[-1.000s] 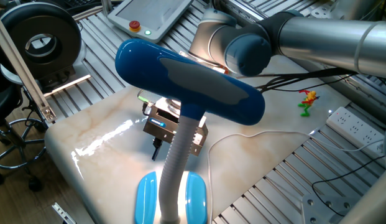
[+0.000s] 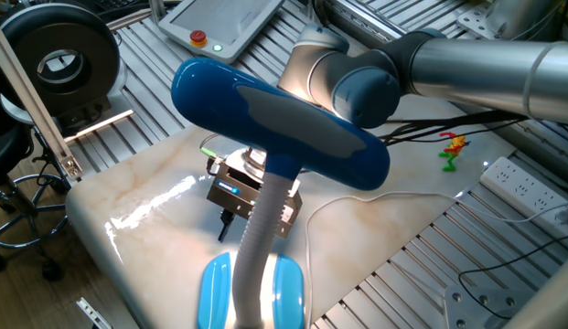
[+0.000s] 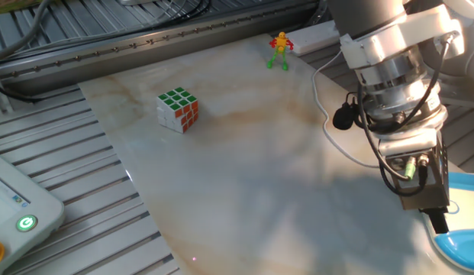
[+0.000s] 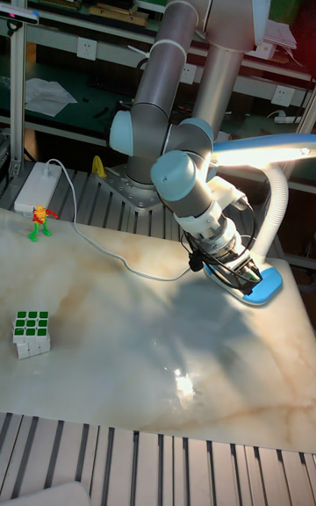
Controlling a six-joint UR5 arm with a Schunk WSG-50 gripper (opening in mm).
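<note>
My gripper points downward near the lamp base at the right side of exterior view 2, its dark finger above the surface. Exterior view 1 shows the gripper partly behind the lamp; whether its fingers are apart is too hard to make out. A Rubik's cube with a green top, white and orange sides sits on the marbled board, well away from the gripper. In exterior view 3 the cube lies at the left. A small toy figure, yellow, red and green, stands near the board's edge.
The blue desk lamp hangs over the gripper on a grey flexible neck, with its blue-and-white base close by. A white cable runs across the board from a power strip. Mid-board is clear.
In exterior view 1 the gripper has shifted slightly left over the last second, and the arm's joints behind the lamp have moved a little. The toy figure and lamp have stayed put.
</note>
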